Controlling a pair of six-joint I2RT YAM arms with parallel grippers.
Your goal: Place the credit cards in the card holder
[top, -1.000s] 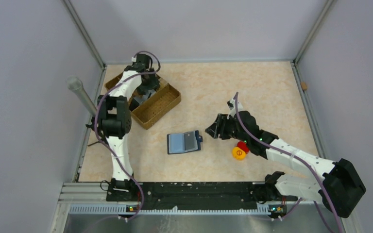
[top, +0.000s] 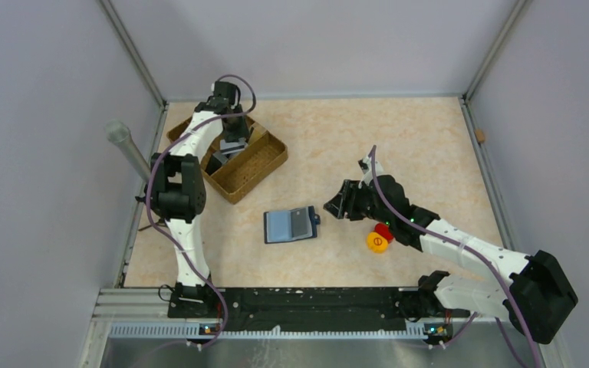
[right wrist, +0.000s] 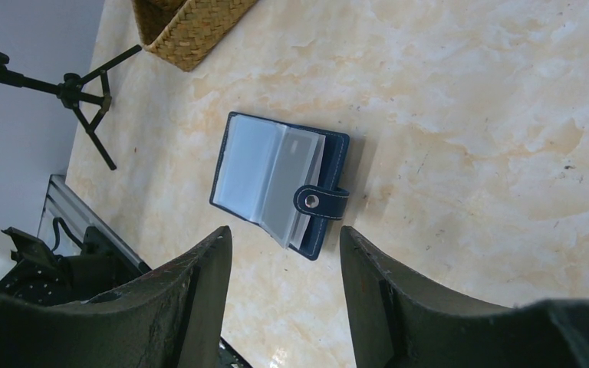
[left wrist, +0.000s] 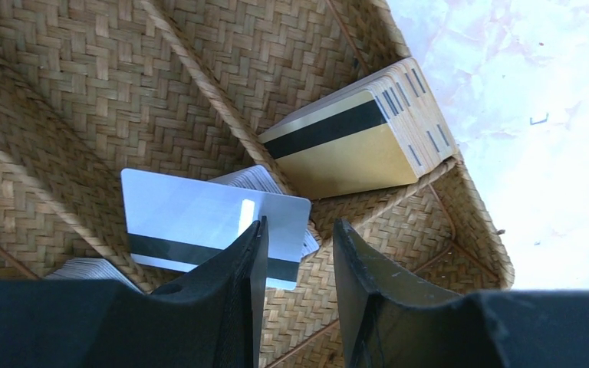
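My left gripper is over the woven divided basket (top: 249, 172), fingers part open, its tips by a silver-blue card (left wrist: 184, 211) lying tilted on a silver stack; whether it touches is unclear. Gold cards (left wrist: 345, 153) stand in a neighbouring compartment, and more silver cards (left wrist: 84, 271) show at the lower edge. The card holder (top: 290, 225), dark with clear sleeves and a snap strap, lies open on the table. My right gripper hangs right of the holder in the top view, fingers apart, nothing between them.
Yellow (top: 377, 242) and red (top: 384, 228) round objects lie under the right arm. A black stand (right wrist: 73, 92) is at the table's left edge. The table's centre and back right are clear.
Over the last second the left arm shifted slightly toward the back of the table, and the basket moved slightly. The right arm stayed still.
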